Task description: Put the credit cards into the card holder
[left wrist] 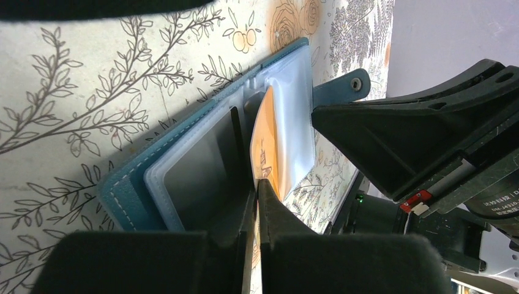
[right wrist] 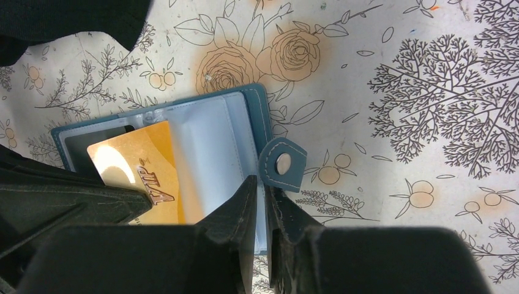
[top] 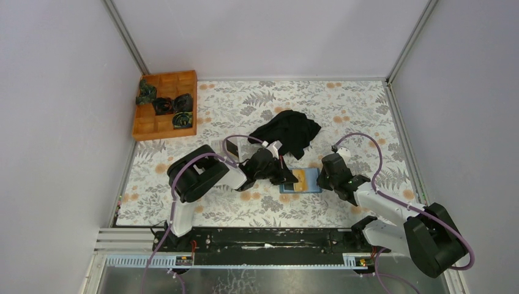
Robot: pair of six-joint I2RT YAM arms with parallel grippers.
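Note:
The blue card holder (right wrist: pixel 263 110) lies open on the patterned table, an orange card (right wrist: pixel 141 159) in its clear sleeve area. My left gripper is shut at the orange card's edge, seen edge-on between the fingertips in the left wrist view; whether it grips the card I cannot tell. My right gripper is shut at the holder's right edge, just below the snap tab (right wrist: pixel 283 162).
A black cloth (top: pixel 284 128) lies behind the holder. A wooden compartment box (top: pixel 165 79) with dark items sits at the back left. A pale item with a dark part (top: pixel 232 149) lies partly hidden by the left arm. The back right is clear.

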